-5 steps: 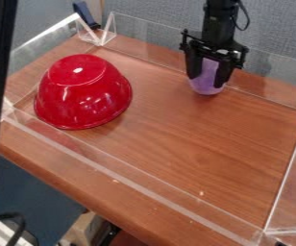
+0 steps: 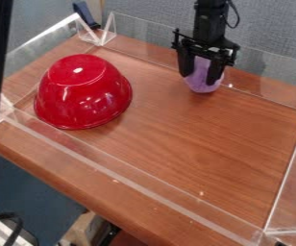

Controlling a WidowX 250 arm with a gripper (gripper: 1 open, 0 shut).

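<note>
My black gripper hangs from above at the back middle of the table, its fingers around a purple object, which looks like a cup near the back edge. Whether the fingers are closed on it is hard to tell. A large red bowl, upside down, sits at the left.
A clear plastic border rings the wooden table. The front and right of the tabletop are free. A grey padded wall stands behind.
My gripper and the purple object have shifted slightly to the left. The red bowl has stayed in place.
</note>
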